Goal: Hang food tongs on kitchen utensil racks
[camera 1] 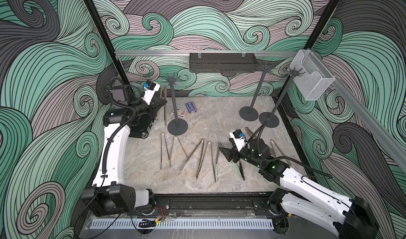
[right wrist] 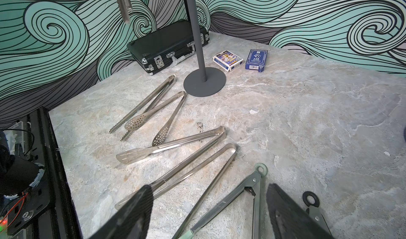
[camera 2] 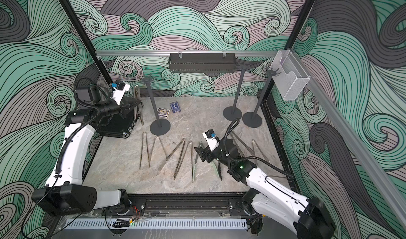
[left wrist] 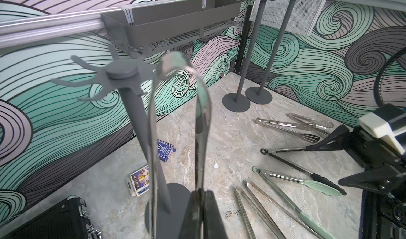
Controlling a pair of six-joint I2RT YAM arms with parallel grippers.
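My left gripper (camera 1: 159,101) is shut on a pair of steel tongs (left wrist: 203,107), which hangs upright with its loop beside the hooks of the left utensil rack (left wrist: 121,69); the rack's pole stands just right of it in the top views. My right gripper (camera 2: 200,153) is open over the front tongs (right wrist: 220,131), with nothing between its fingers. Several steel and silicone-tipped tongs lie across the front and right of the table. Two more utensil racks (camera 1: 248,113) (camera 1: 269,119) stand at the back right, their hooks empty.
A black case (right wrist: 167,48) lies at the back left, two card boxes (right wrist: 255,60) behind the left rack. A grey shelf (camera 1: 222,63) and a mesh basket (camera 1: 310,76) hang on the rail. The back middle of the table is clear.
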